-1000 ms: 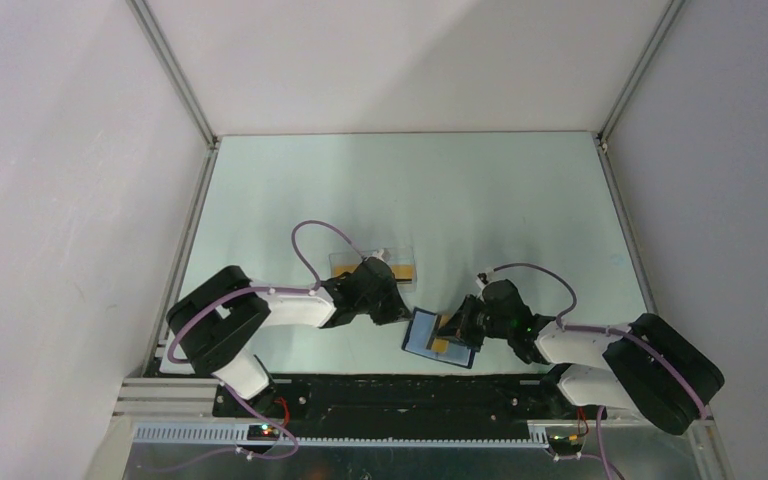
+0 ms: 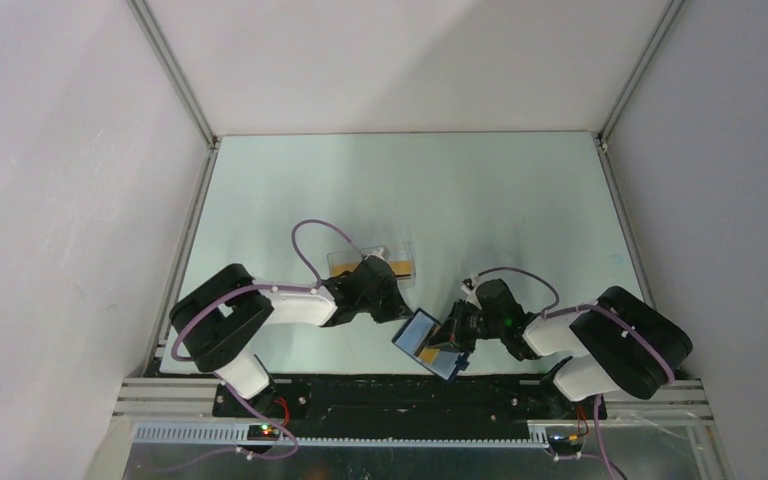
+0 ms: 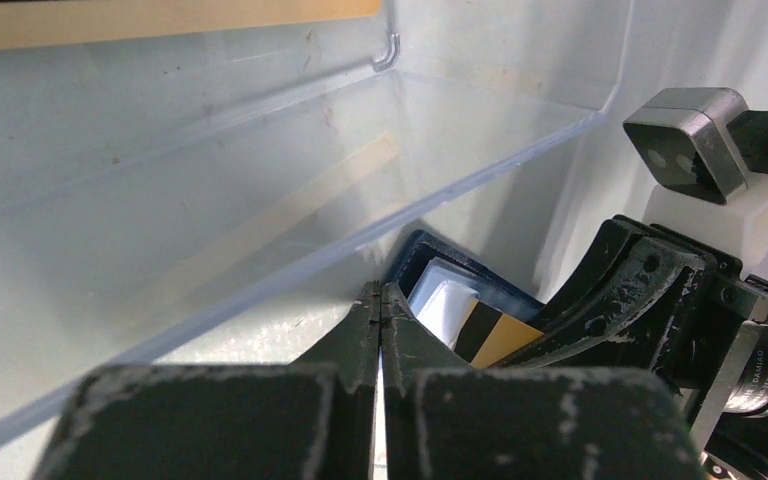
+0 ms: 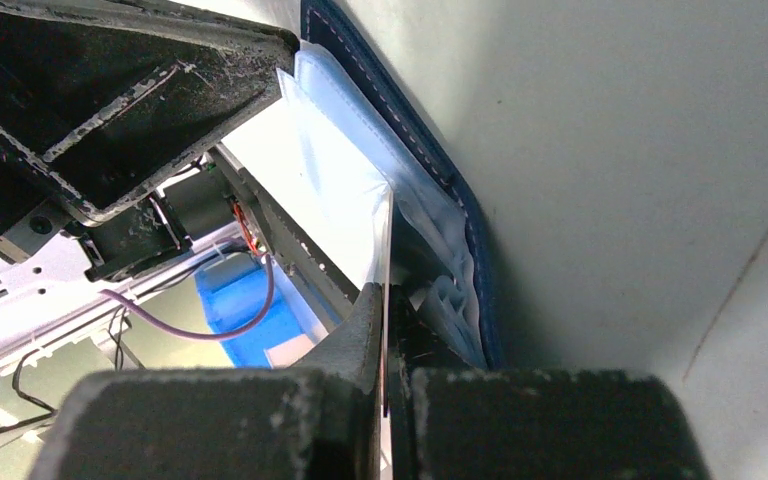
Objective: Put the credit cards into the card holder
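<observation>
The card holder (image 2: 415, 335), dark blue with clear sleeves and a gold-striped card, lies at the table's front. My right gripper (image 2: 450, 335) is over it; in the right wrist view (image 4: 385, 310) it is shut on a thin card, seen edge-on, at the holder's sleeve. My left gripper (image 2: 405, 313) is shut beside the holder's left corner, with nothing visible between its fingers. Behind it, a clear tray (image 2: 403, 253) holds gold-coloured cards (image 3: 160, 25), partly hidden by the left arm in the top view.
The back half of the table (image 2: 410, 175) is clear. Walls stand at the sides and back; the front edge with its black rail lies just below the holder.
My right gripper and arm have shifted a little left, and the card holder has turned clockwise, its lower end moving toward the front edge. The left arm is practically still.
</observation>
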